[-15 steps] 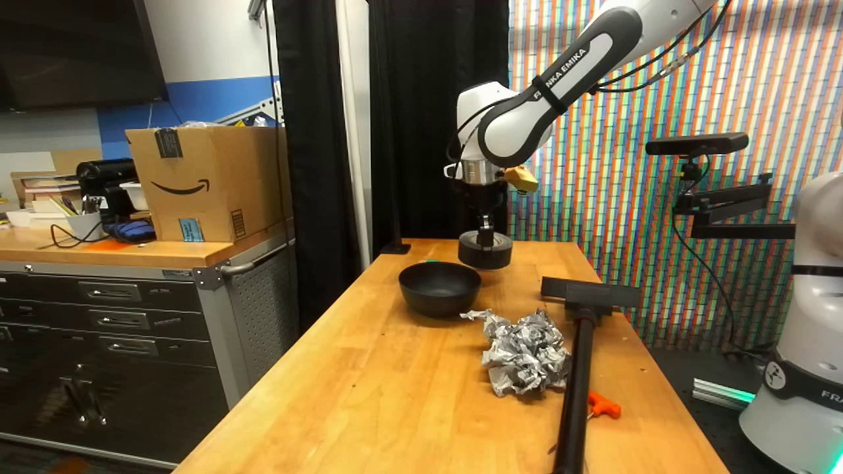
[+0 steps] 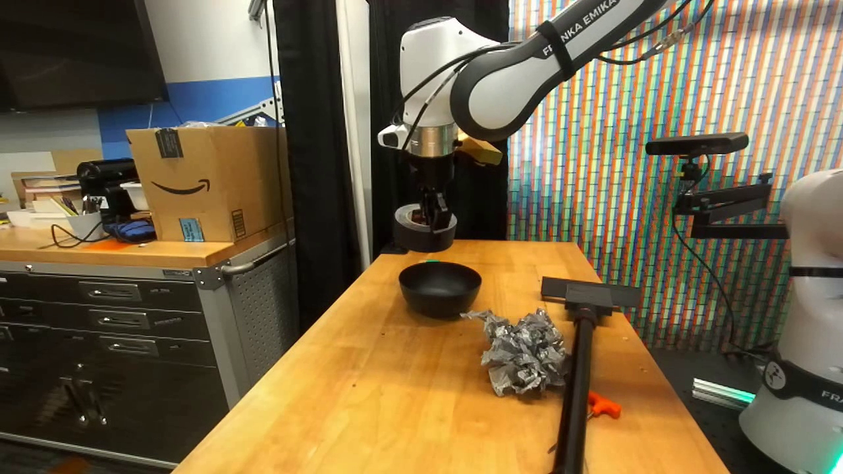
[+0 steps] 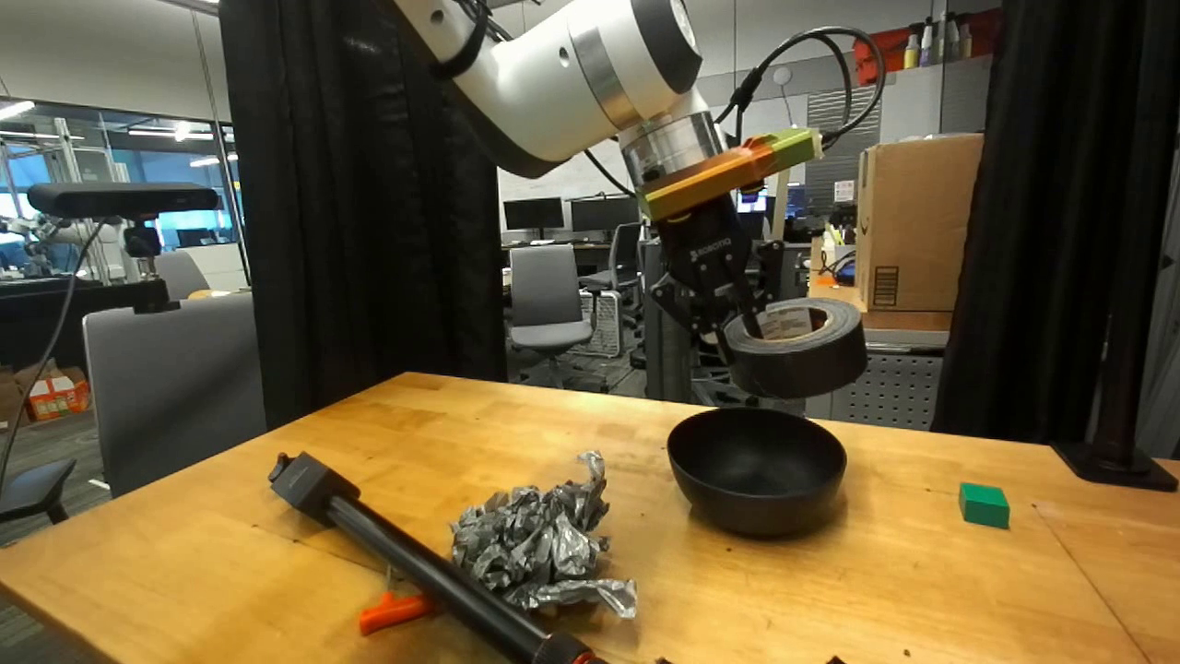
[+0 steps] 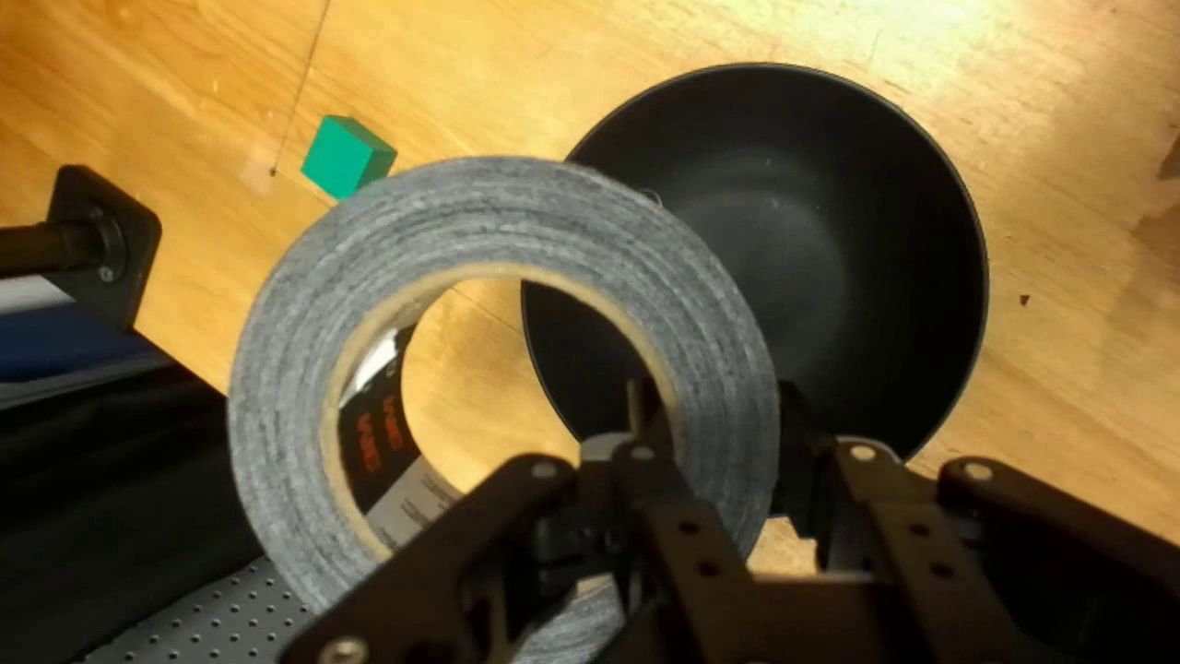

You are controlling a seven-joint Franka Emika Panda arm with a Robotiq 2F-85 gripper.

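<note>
A wide roll of dark tape (image 3: 798, 360) hangs in the air, with my gripper shut on one side of its ring. One finger is inside the hole and the other outside the wall, as the wrist view shows. Below stands a black bowl (image 3: 757, 470), upright on the wooden table. In the wrist view the roll covers part of the bowl (image 4: 841, 277), whose visible inside looks empty. From exterior view 1 the tape roll (image 2: 424, 234) appears above the bowl (image 2: 440, 289), without touching it.
A small green block (image 3: 983, 504) lies on the table beyond the bowl. Crumpled silver foil (image 2: 523, 353) sits near the bowl, alongside a long black pole (image 2: 579, 379) and an orange-handled tool (image 2: 604, 405). A black stand base (image 3: 1115, 466) occupies the table edge. The table's front left is clear in exterior view 1.
In exterior view 1 my gripper has moved left and up, carrying the tape roll from beside the bowl to above it. The bowl, foil and pole have stayed put.
</note>
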